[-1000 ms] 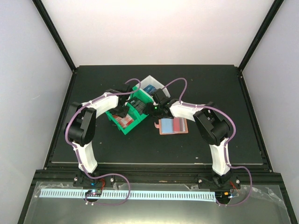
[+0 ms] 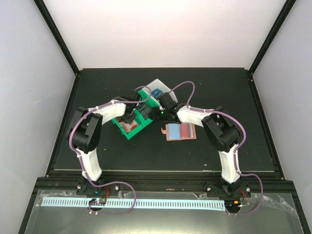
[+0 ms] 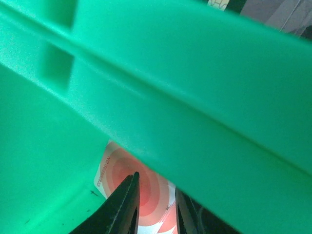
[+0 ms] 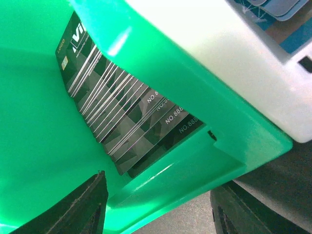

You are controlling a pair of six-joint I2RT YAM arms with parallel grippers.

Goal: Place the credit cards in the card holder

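A green compartmented box (image 2: 139, 128) holds the cards. Red-and-white cards (image 3: 138, 179) lie in its near-left compartment; dark cards (image 4: 122, 105) lie overlapped in the middle one. My left gripper is at the red cards beside a green divider. Its fingers are slightly apart and a card face shows between them; whether they grip it cannot be told. My right gripper stands open across the box's green wall (image 4: 170, 168), one finger on either side. To the right lies a flat salmon-coloured case (image 2: 168, 138) with blue and red cards.
A white compartment (image 2: 165, 87) with blue cards (image 4: 275, 10) adjoins the green box at its far right. The right arm reaches over the top edge of the salmon case. Dark table (image 2: 146, 156) is clear at the front and far right.
My left gripper has shifted slightly right over the box. The green box seems to have moved a tiny bit. The right arm stays in about the same place.
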